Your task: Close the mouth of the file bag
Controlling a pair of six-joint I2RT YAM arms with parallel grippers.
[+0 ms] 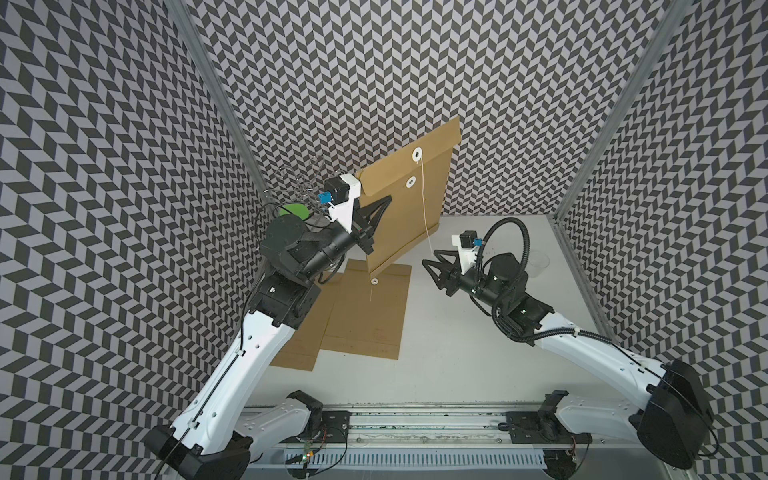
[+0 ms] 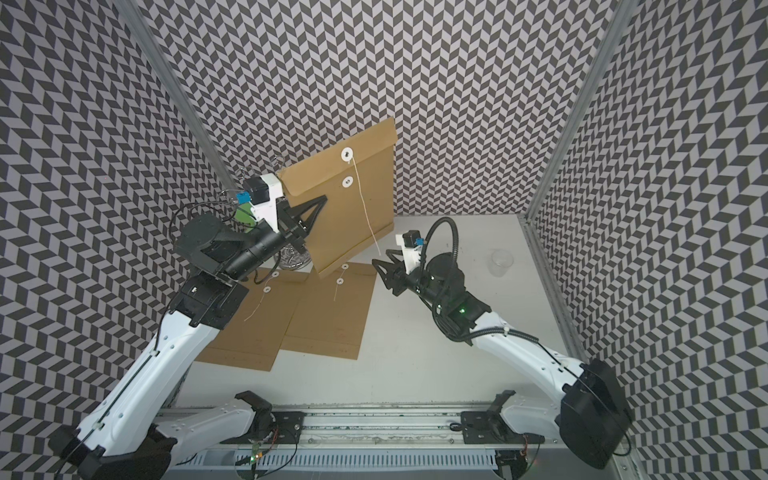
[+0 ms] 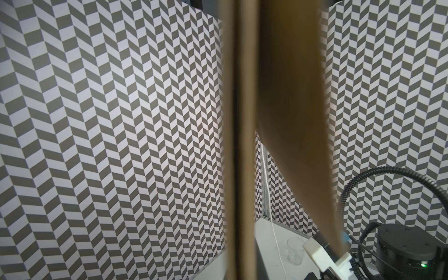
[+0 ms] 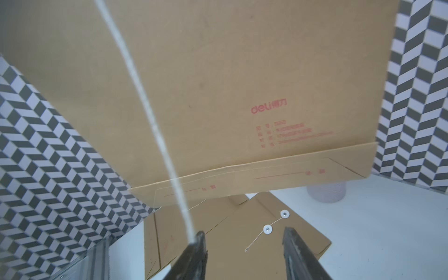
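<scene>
The brown file bag [image 2: 364,200] stands lifted, its left side in my left gripper [image 1: 374,213], which is shut on it. Its flap carries a white button [image 1: 417,153], with a second button [image 1: 411,182] below. A white string [image 1: 425,208] hangs from the upper one down to my right gripper [image 2: 381,266]. The right gripper's fingers stand apart, and in the right wrist view the blurred string passes by the left finger; I cannot tell whether it touches.
More brown file bags [image 2: 324,320] lie on the left of the table. A clear cup [image 2: 501,258] stands at the right. Tangled wires and a green object [image 1: 294,209] are behind my left arm. The table's middle front is clear.
</scene>
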